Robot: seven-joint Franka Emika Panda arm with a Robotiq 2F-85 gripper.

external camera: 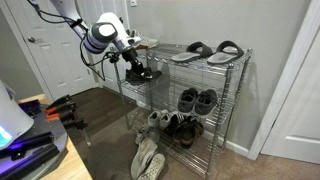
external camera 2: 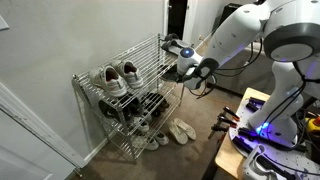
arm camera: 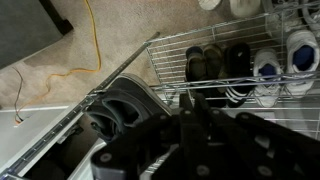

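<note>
My gripper [external camera: 127,62] is at the left end of the wire rack. In exterior view 2 the wrist [external camera 2: 190,66] hides most of that spot. The wrist view has the dark gripper at the lower middle, with black footwear [arm camera: 125,105] to its left. What lies between its fingers is too dark to make out. A pair of white shoes [external camera: 147,158] is on the floor in front of the rack, also visible as light shoes [external camera 2: 182,130] in exterior view 2.
Slippers [external camera: 228,52] lie on the top shelf. Grey-black shoes [external camera: 206,102] stand on the middle shelf, dark shoes [external camera: 184,130] and light shoes [external camera: 160,118] on the bottom one. A wooden table [external camera: 68,165] is at the near left. Bare carpet lies between it and the rack.
</note>
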